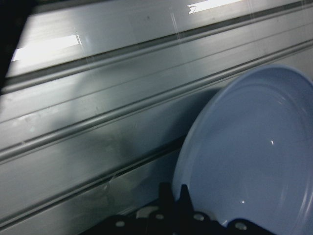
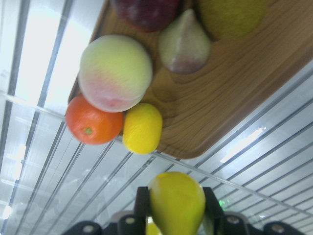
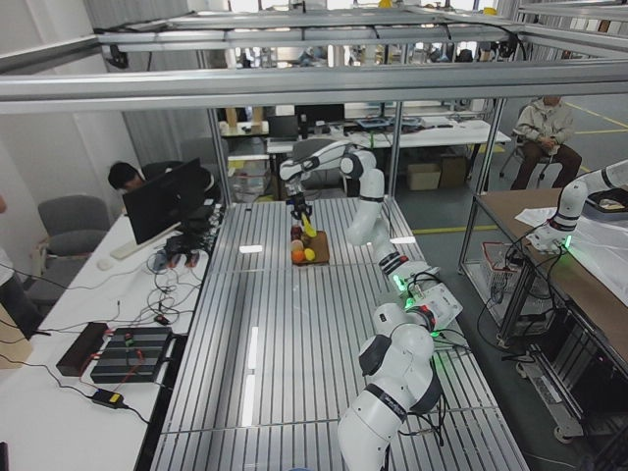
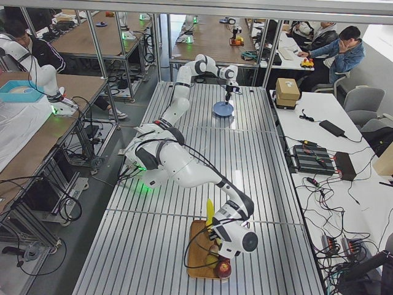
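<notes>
My right gripper is shut on a yellow banana (image 3: 308,225), held above a wooden tray (image 4: 200,252). In the right wrist view the tray holds a peach (image 2: 115,68), an orange (image 2: 93,117), a lemon (image 2: 143,127), a fig (image 2: 183,46), a dark red fruit (image 2: 144,10) and a yellow-green fruit (image 2: 230,12). At the other end of the table, my left gripper is at the rim of a blue plate (image 1: 244,156); whether its fingers are open is unclear.
The slatted metal table (image 3: 275,343) is mostly clear between plate and tray. A white side table (image 4: 325,129) with electronics and cables runs alongside. Metal frame posts stand around the table.
</notes>
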